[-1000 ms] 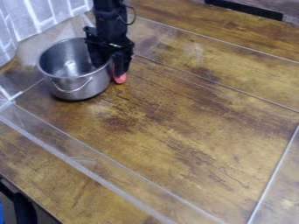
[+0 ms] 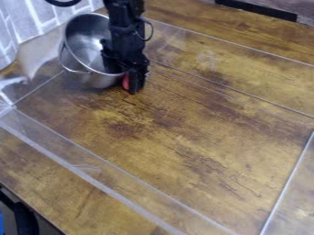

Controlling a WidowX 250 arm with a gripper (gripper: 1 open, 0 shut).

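Note:
A steel pot [image 2: 84, 55] with a wire handle sits at the upper left, now tilted, its opening facing partly sideways. My black gripper [image 2: 125, 66] is at the pot's right side, over its rim or against it; its fingertips are too dark and small to read. A small red object [image 2: 128, 83] lies just right of the pot, mostly hidden behind the gripper.
The wooden table [image 2: 196, 138] is clear to the right and front. Transparent strips [image 2: 147, 202] border the work area. A whitish wall or covering [image 2: 25, 27] is behind the pot at the upper left.
The pot has tipped up and shifted slightly back and to the right. My gripper has moved with it, and less of the red object shows.

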